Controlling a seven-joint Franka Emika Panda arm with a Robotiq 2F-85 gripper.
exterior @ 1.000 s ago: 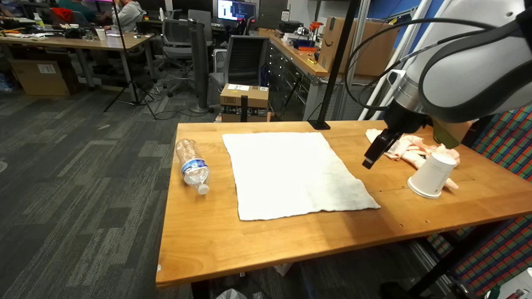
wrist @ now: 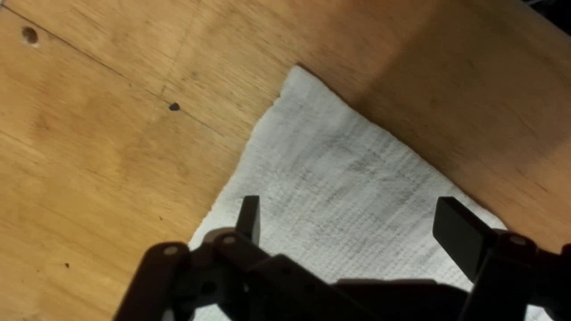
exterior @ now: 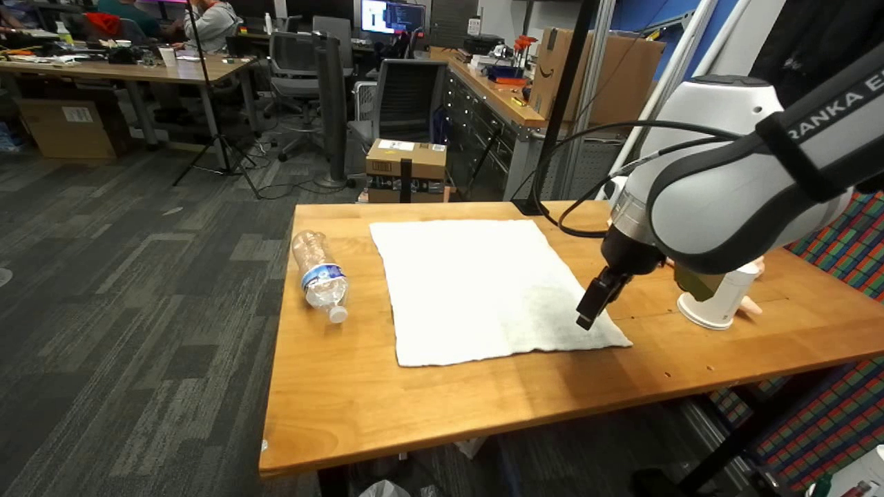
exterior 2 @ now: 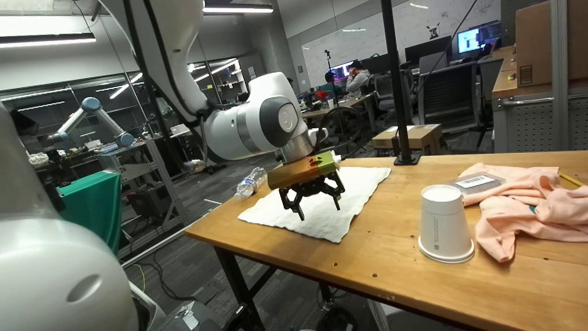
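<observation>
A white cloth [exterior: 472, 290] lies spread flat on the wooden table, with one corner pointing up the middle of the wrist view. Above that part of the cloth [wrist: 332, 176] hangs my gripper, its fingers wide apart and nothing between them. In exterior view 2 the gripper [exterior 2: 319, 212] points downward, clear of the cloth [exterior 2: 353, 190]. The far portion of the cloth is out of the wrist view.
A clear plastic bottle [exterior: 321, 277] lies left of the cloth. To the right stand an upturned white cup [exterior 2: 445, 223], a crumpled pink cloth [exterior 2: 529, 207] and a flat labelled packet [exterior 2: 478, 183]. Bare tabletop [exterior 2: 386, 242] separates cup and white cloth.
My gripper has come down and to the left in exterior view 1, from beside the white cloth to over its near right corner. The cloth, bottle and cup have stayed put.
</observation>
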